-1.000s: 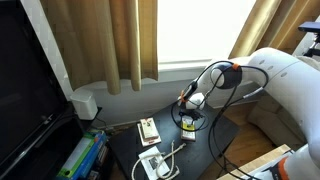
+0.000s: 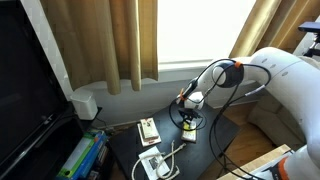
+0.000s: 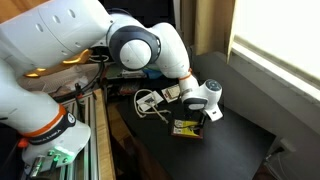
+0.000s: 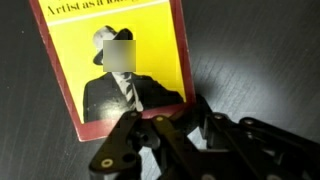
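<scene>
A book (image 4: 150,98) with a yellow cover and a dark red border, showing a figure in a hat and suit, lies face up on the dark table in the wrist view. Exterior view 2 shows the same book (image 3: 186,129) under and beside my gripper (image 3: 198,122). The black fingers (image 4: 135,130) reach the book's lower edge near its corner. My gripper is shut, and no part of the book clearly shows between the fingertips; whether they touch its edge I cannot tell. In exterior view 1 the arm's wrist partly covers the book.
Another pale book (image 2: 149,130) lies to the left in exterior view 1, with a white object (image 2: 154,164) and a white cable nearer the front. A row of books (image 2: 84,155) stands at the far left. Bare dark table (image 3: 245,140) spreads beside the gripper.
In exterior view 1 the gripper sits slightly lower over the book than a second ago. Other objects have not visibly moved.
</scene>
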